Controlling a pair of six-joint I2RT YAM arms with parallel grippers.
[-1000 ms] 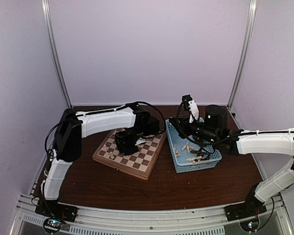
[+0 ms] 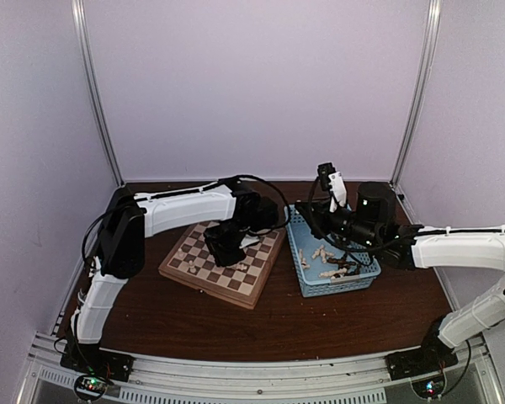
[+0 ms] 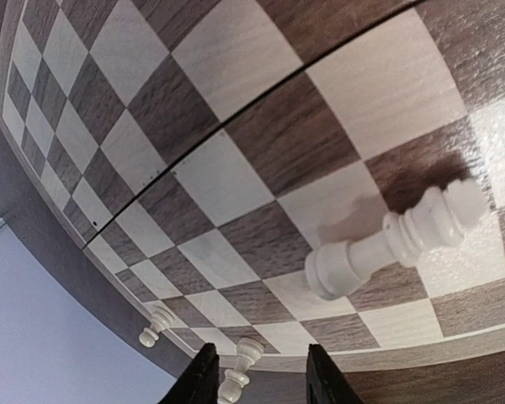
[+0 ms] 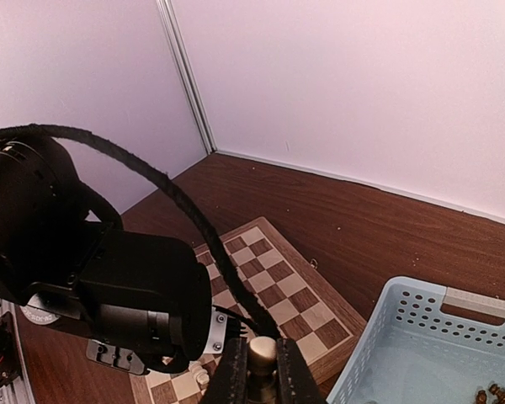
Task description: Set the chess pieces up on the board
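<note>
The white king (image 3: 396, 238) lies on its side across several squares of the chessboard (image 3: 223, 189) in the left wrist view. My left gripper stands open, its two dark fingers well apart and clear of the king. Between those fingers, farther off, a standing white piece (image 3: 239, 370) shows on the edge squares, with a smaller white piece (image 3: 156, 326) beyond it. In the right wrist view, my right gripper is shut on a pale chess piece (image 4: 263, 352), held up in front of the board.
A blue basket (image 2: 341, 289) with several light and dark pieces stands right of the board. My left arm (image 2: 189, 210) reaches over the board and hides part of it. Bare brown table (image 2: 202, 328) lies in front.
The right gripper has shifted slightly, still holding its piece.
</note>
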